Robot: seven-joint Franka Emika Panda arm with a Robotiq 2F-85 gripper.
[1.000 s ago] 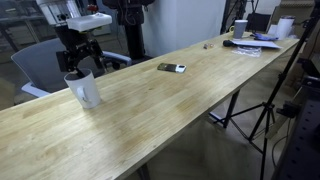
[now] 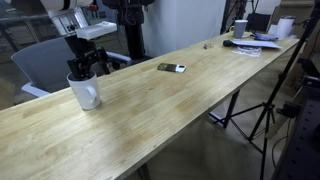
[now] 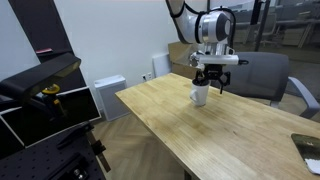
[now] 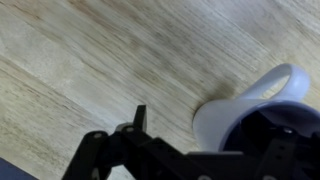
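A white mug (image 2: 80, 93) stands upright on the wooden table near its far left edge in exterior view 1, its handle facing right and toward the camera. My gripper (image 2: 98, 67) is above it, open. In the wrist view, one dark finger (image 4: 279, 145) overlaps the opening of the mug (image 4: 212, 122); the other finger (image 4: 139, 119) is outside, over bare wood. Exterior view 2 has the gripper (image 3: 210, 80) just over and behind the mug (image 3: 199, 95). How deep the finger reaches into the mug is hidden.
A dark phone-like object (image 2: 171, 67) lies farther along the table. Papers (image 2: 250, 42) and a cup (image 2: 240, 28) are at its far end. Grey chairs (image 3: 250, 75) stand behind the table. The wood in front of the mug is clear.
The mug's handle has swung to the right as seen in exterior view 1. The gripper has shifted slightly right and down over the mug.
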